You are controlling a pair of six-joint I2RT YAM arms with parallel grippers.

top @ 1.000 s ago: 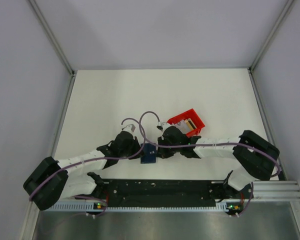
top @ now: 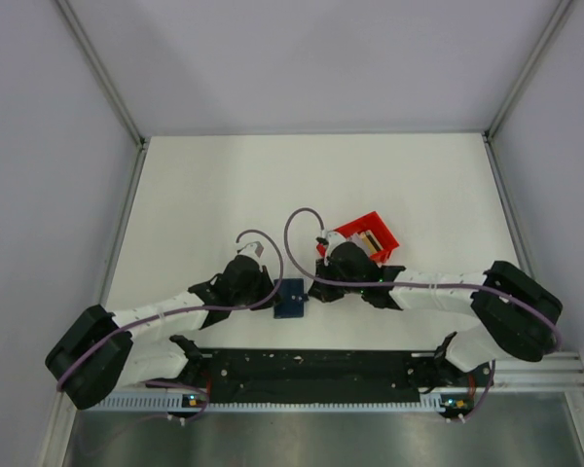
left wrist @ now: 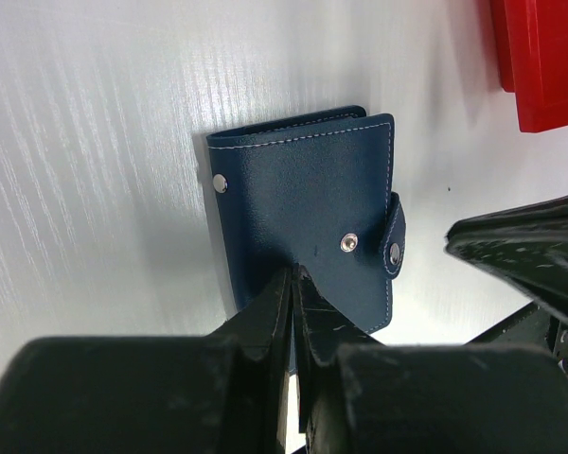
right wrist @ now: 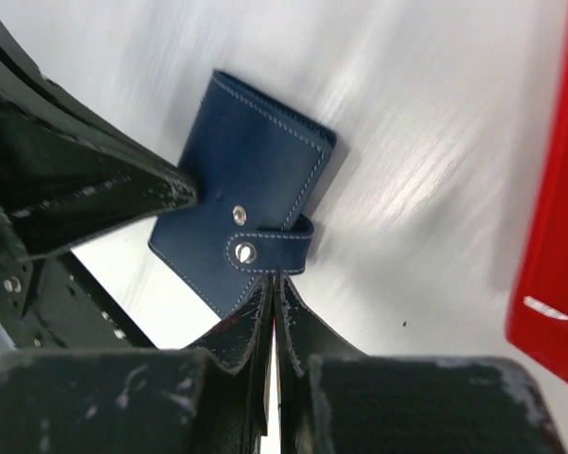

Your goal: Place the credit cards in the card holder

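A dark blue card holder (top: pixel 289 306) lies on the table between both grippers; its strap with a snap (left wrist: pixel 394 244) is on its right side. My left gripper is over the holder's lower part, fingertips together at its surface; whether anything is between them is hidden. My right gripper is shut just beside the strap side, nothing visible between its fingers. In the top view, a red tray (top: pixel 383 232) at the back right holds several cards (top: pixel 368 243).
The red tray's wall (right wrist: pixel 540 284) stands close to my right gripper. The white table (top: pixel 214 175) is otherwise clear at the back and left. A dark front edge runs below both arms.
The right arm has moved slightly to the right and forward, away from the card holder. The left arm looks unchanged.
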